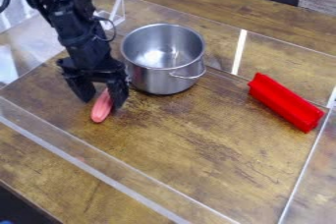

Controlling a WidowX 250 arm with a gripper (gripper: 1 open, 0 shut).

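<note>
My black gripper [92, 88] is low over the wooden table at the left, its fingers either side of the upper part of a small pink, elongated object [101, 110], apparently open. The object lies on the table, its top partly hidden by the gripper. Just right of the gripper stands a steel pot [163, 56] with side handles.
A red block [286, 101] lies on the right of the table [184, 169]. The front and centre of the table are clear. A dark board edge shows at the top right.
</note>
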